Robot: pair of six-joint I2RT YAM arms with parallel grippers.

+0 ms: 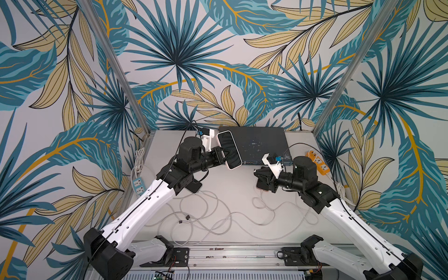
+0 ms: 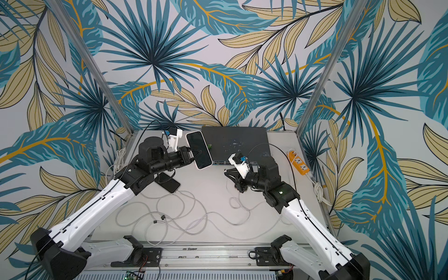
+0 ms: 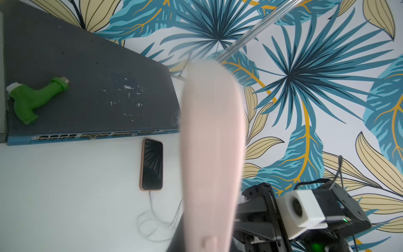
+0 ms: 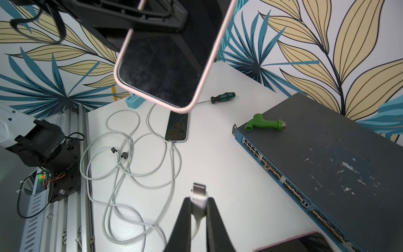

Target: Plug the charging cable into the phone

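Observation:
A pink-rimmed phone [image 1: 228,149] is held upright in the air by my left gripper [image 1: 219,156], which is shut on it; in the left wrist view its blurred edge [image 3: 212,151] fills the middle. Below and to its right, my right gripper is shut on a white cable plug [image 4: 199,193], its metal tip pointing out toward the held phone, apart from it. Two other phones lie on the table, one [image 4: 176,126] at left with a cable at its end, one [image 3: 152,163] near the centre right, also cabled.
A dark network switch [image 2: 235,140] fills the back, with a green fitting [image 4: 262,123] on it. A screwdriver [image 4: 222,97], tangled white cables and power strips [image 2: 298,162] are on the table [image 1: 242,224].

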